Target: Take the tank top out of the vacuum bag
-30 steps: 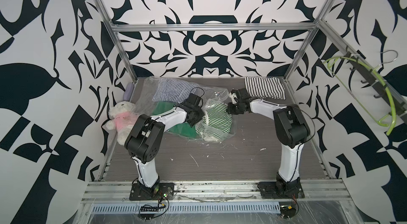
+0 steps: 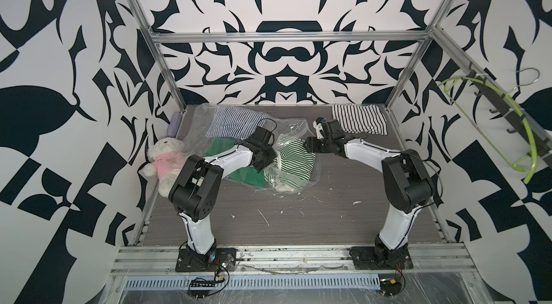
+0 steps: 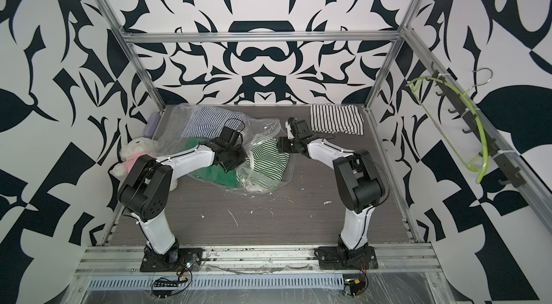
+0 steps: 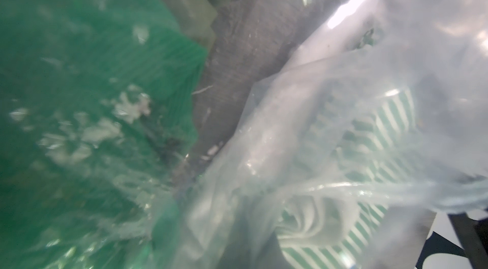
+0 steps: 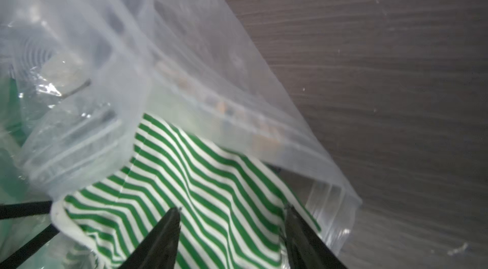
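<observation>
The green-and-white striped tank top (image 5: pixel 188 192) lies in the right part of the clear vacuum bag (image 5: pixel 244 116), whose raised edge arches over it in the right wrist view. My right gripper is part open above the cloth, fingers (image 5: pixel 165 241) apart, at the bag's right side. My left gripper (image 2: pixel 265 167) is shut at the bag's middle, on the tank top's left. Its fingers are hidden in the left wrist view, where loose film (image 4: pixel 284 131) fills the foreground; whether film is between them does not show.
Green cloth (image 2: pixel 247 176) and a blue-striped cloth (image 2: pixel 235 121) lie under film on the left. A black-and-white striped cloth (image 2: pixel 359 119) is at the back right, a teddy bear (image 2: pixel 165 160) at far left. The front table is clear.
My right gripper shifted slightly over the tank top's edge. My left arm has stayed still.
</observation>
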